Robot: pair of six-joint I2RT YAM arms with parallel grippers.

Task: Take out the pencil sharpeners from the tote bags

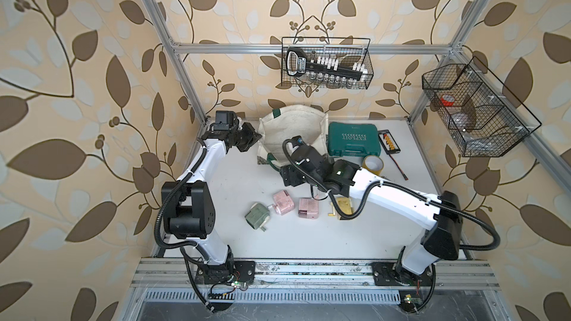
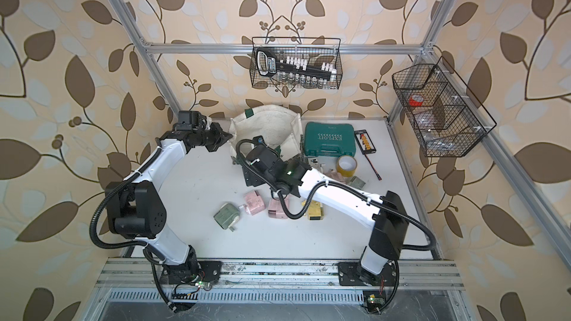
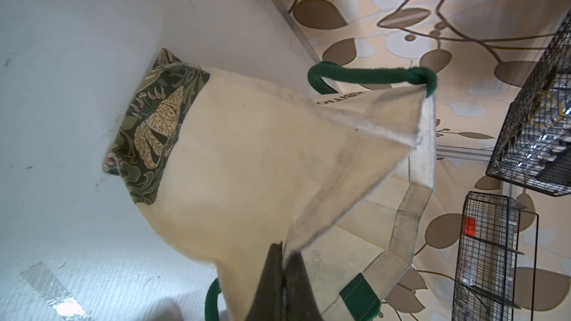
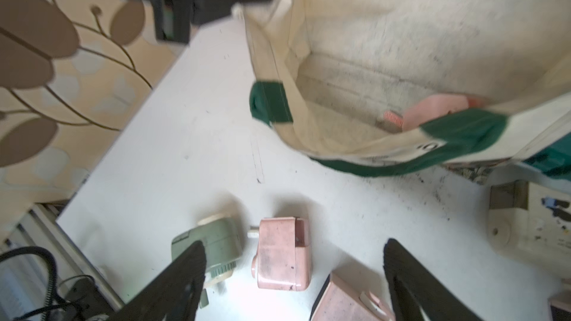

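Observation:
The cream tote bag (image 1: 293, 124) stands open-mouthed at the back of the table. My left gripper is shut on its side rim. Inside, the right wrist view shows a pink sharpener (image 4: 434, 110) on the bag's floor, partly behind the green strap. My right gripper has its fingers spread, nothing between them, above the table in front of the bag. On the table below lie a green sharpener (image 1: 257, 215), a pink sharpener (image 1: 283, 201), a second pink one (image 1: 308, 207) and a yellow one (image 1: 343, 207). A white sharpener (image 4: 523, 220) sits right of the bag.
A teal case (image 1: 353, 139) stands right of the bag, with a yellow tape roll (image 1: 373, 164) and a black tool box (image 1: 389, 141) near it. Wire baskets (image 1: 327, 65) hang on the walls. The table's front right is clear.

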